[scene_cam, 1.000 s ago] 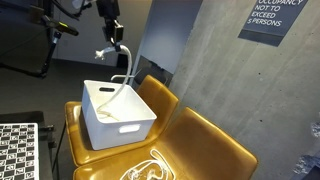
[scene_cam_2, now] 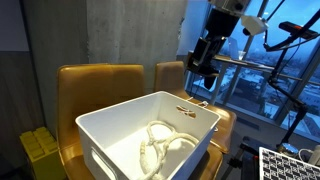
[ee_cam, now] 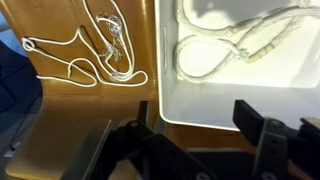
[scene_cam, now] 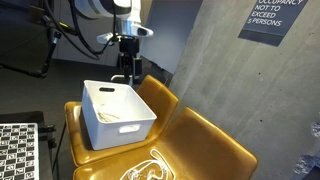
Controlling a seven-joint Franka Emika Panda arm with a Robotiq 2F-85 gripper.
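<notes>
A thick off-white rope (scene_cam_2: 158, 150) lies in loops inside the white bin (scene_cam: 123, 128), and the wrist view also shows rope loops (ee_cam: 232, 45) on the bin's floor. My gripper (scene_cam_2: 203, 78) is above the bin's rim, pointing down. In the wrist view its fingers stand apart, open, with nothing visible between them. A thinner white cord (ee_cam: 75, 50) lies tangled on the brown chair seat beside the bin; exterior view 1 shows this cord (scene_cam: 150, 166) in front of the bin.
The bin rests on a row of brown leather chairs (scene_cam: 205, 148). A yellow block stack (scene_cam_2: 40, 155) stands at the left in exterior view 2. A checkered board (scene_cam: 18, 150) is at the lower left. The seat right of the cord is bare.
One second ago thick rope hung from my raised gripper into the bin. Since then the gripper has come down and shifted right, and the rope now lies in the bin.
</notes>
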